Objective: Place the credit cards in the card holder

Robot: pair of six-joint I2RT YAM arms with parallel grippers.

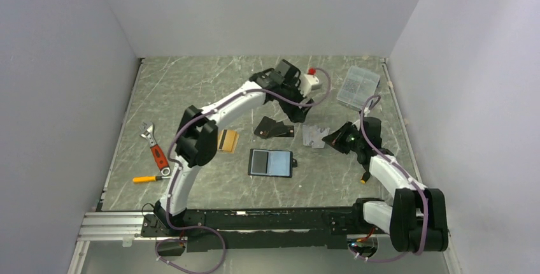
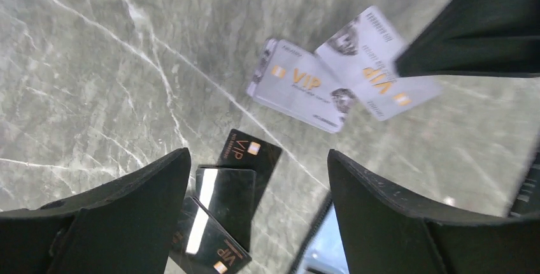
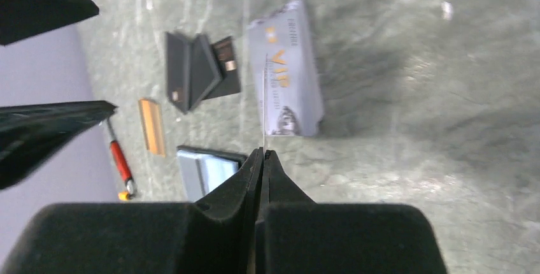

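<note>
The white VIP card (image 2: 381, 64) is pinched in my right gripper, which is shut on it; from the right wrist the card appears as a thin edge-on line. Beyond it, a stack of white VIP cards (image 3: 283, 70) rests on the table. My left gripper hangs open above the table with nothing between its fingers. Under it lie several black cards (image 2: 229, 194), partly overlapping. In the top view the card holder (image 1: 279, 163), dark with a pale blue window, lies flat near the front. Gold cards (image 1: 228, 141) are to its left.
At the left lie an adjustable wrench (image 1: 158, 153) and a yellow-handled screwdriver (image 1: 146, 179). A clear plastic box (image 1: 358, 86) sits at the back right. Bare marble surrounds the holder's front and right sides.
</note>
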